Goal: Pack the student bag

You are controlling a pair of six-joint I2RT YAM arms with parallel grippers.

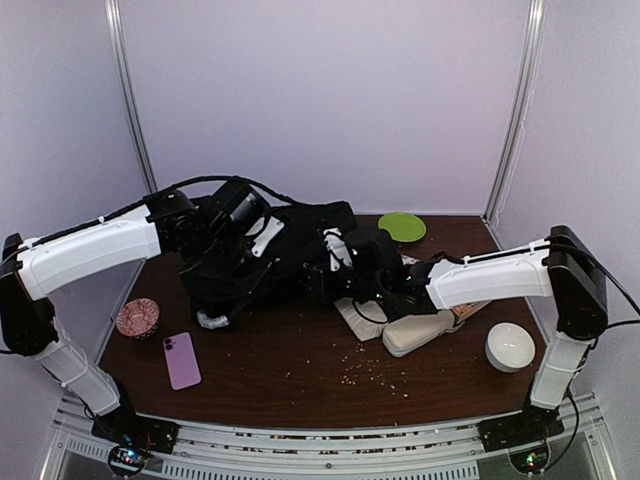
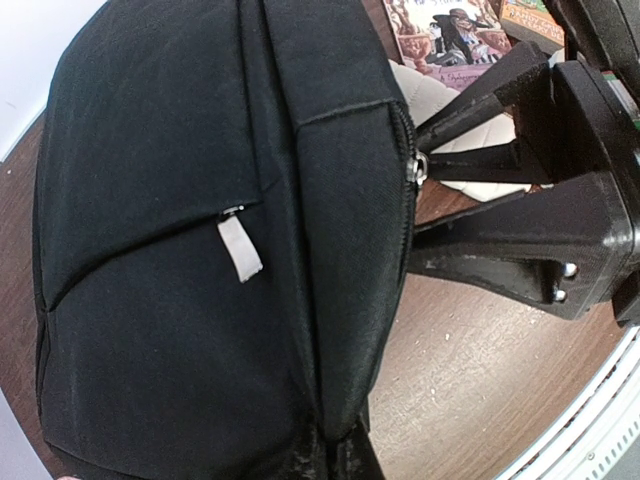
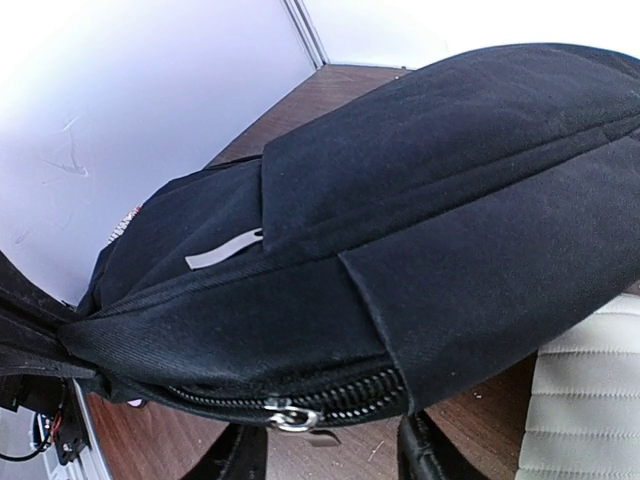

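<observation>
A black backpack (image 2: 140, 150) lies on the table, partly covered by both arms in the top view. Its edge narrows to a pinch at the tips of my left gripper, which is shut on the fabric. Along that edge runs a zipper with a metal slider (image 3: 293, 417) and a small dark pull tab. My right gripper is open, one finger on each side of the slider and tab. The zipper teeth show on both sides of the slider. A grey tab (image 3: 225, 248) sits on another pocket.
Right of the bag lie a quilted cream item (image 3: 580, 390), a cream case (image 1: 415, 333) and books (image 2: 450, 35). A purple phone (image 1: 182, 361), patterned bowl (image 1: 138, 317), white bowl (image 1: 510, 347) and green plate (image 1: 402, 227) stand around. Small crumbs (image 1: 365, 370) dot the clear front table.
</observation>
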